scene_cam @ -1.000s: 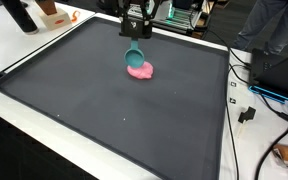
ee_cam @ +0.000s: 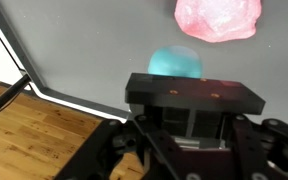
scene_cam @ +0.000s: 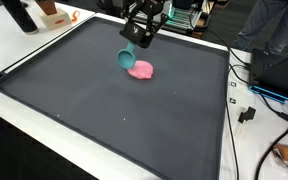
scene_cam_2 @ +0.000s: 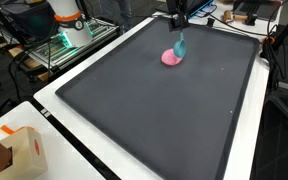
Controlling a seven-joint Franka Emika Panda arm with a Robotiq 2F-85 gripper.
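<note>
My gripper (scene_cam: 135,37) is shut on a teal spoon-like tool (scene_cam: 125,58), whose round end hangs downward. In exterior view 1 the tool leans, its round end just left of a pink, soft-looking lump (scene_cam: 141,70) on the dark board. From exterior view 2 the teal tool (scene_cam_2: 180,48) overlaps the edge of the pink lump (scene_cam_2: 171,58). In the wrist view the teal round end (ee_cam: 174,62) shows beyond the dark gripper parts, with the pink lump (ee_cam: 219,17) at the top, apart from it. Whether the tool touches the board is unclear.
The dark board (scene_cam: 114,110) has a dark rim and is mostly bare. Cables (scene_cam: 256,90) lie at its right. Orange and white items (scene_cam: 56,20) stand beyond its far left edge.
The teal tool has shifted left, off the front of the pink lump. The tool is more tilted now than it was about a second ago. The pink lump stays put.
</note>
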